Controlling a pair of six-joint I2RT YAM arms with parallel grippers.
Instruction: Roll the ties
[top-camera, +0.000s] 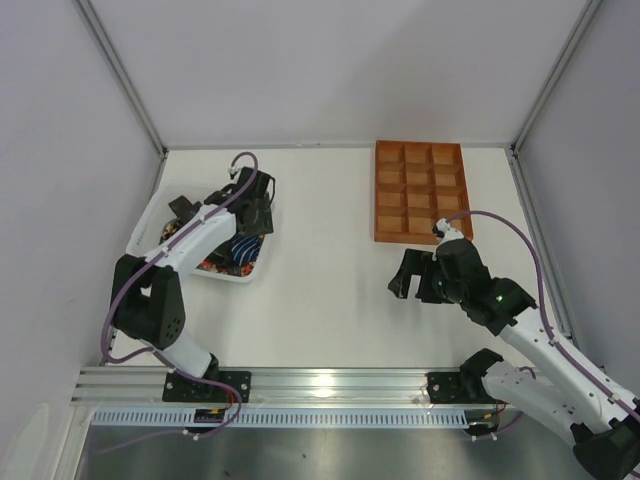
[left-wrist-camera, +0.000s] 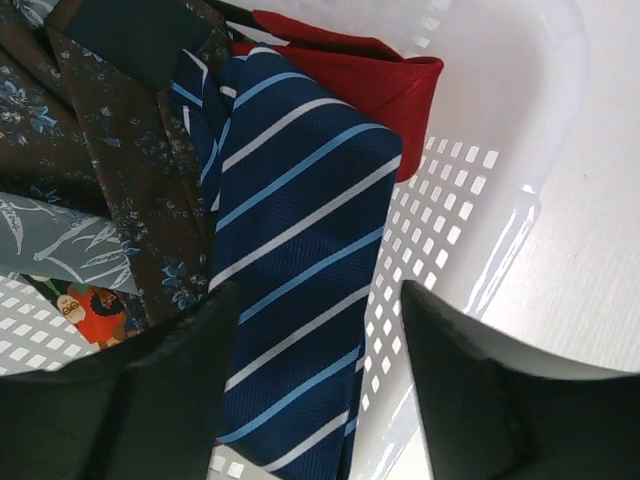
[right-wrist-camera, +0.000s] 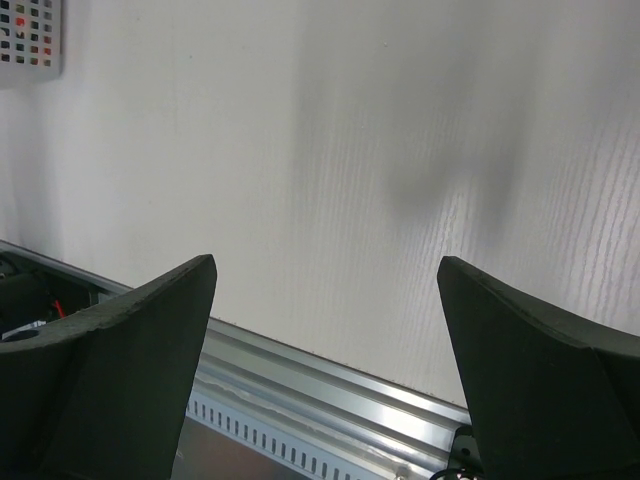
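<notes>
A white perforated basket (top-camera: 145, 225) at the left holds a pile of folded ties. My left gripper (top-camera: 250, 205) hangs over its right part; in the left wrist view its blurred fingers stand apart either side of a navy striped tie (left-wrist-camera: 300, 250), which they do not visibly grasp. A red tie (left-wrist-camera: 405, 100) lies under that one, with brown floral (left-wrist-camera: 135, 200) and grey patterned ties (left-wrist-camera: 60, 245) beside it. My right gripper (top-camera: 420, 275) is open and empty over the bare table, its fingertips low in the right wrist view.
An empty wooden grid box (top-camera: 420, 190) stands at the back right. The middle of the white table (top-camera: 320, 260) is clear. Walls and metal rails (top-camera: 320, 378) border the workspace.
</notes>
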